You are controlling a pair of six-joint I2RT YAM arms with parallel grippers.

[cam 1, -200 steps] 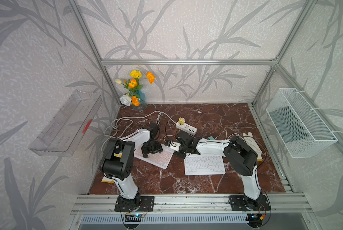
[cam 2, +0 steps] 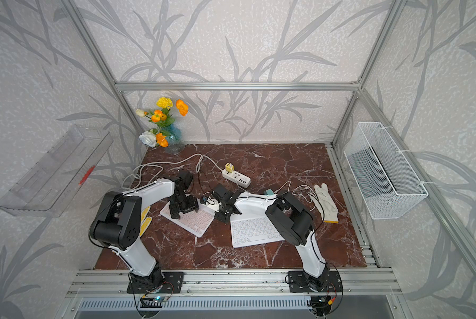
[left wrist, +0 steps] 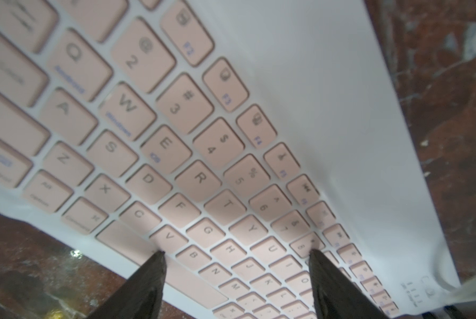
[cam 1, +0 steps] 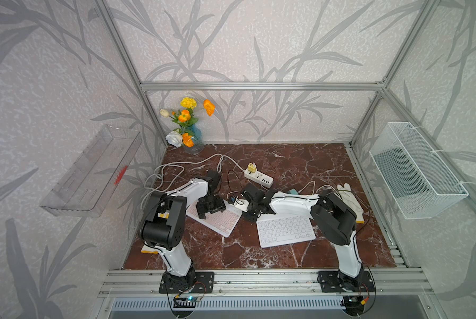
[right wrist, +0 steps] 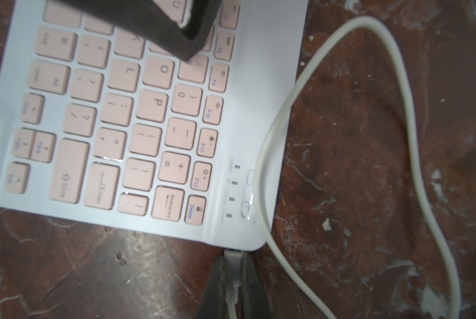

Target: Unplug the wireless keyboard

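Observation:
The pink-keyed wireless keyboard (left wrist: pixel 232 212) lies angled at centre left. My left gripper is over its keys, fingers apart, with only keys visible between them; whether they touch is unclear. At the keyboard's end, my right gripper is shut on the white cable plug (right wrist: pixel 233 260), which sits right at the keyboard's edge; whether it is still inserted is hard to tell. A white cable (right wrist: pixel 408 117) loops over the keyboard's edge and the table.
A second white keyboard (cam 1: pixel 284 231) lies to the right. Behind are a power strip (cam 1: pixel 253 176) with a yellow adapter, loose cables and a flower vase (cam 1: pixel 193 146). Gloves (cam 2: pixel 325 202) lie at the sides.
The right arm moved slightly toward the front. The white keyboard on the right has turned slightly. The left arm looks unchanged.

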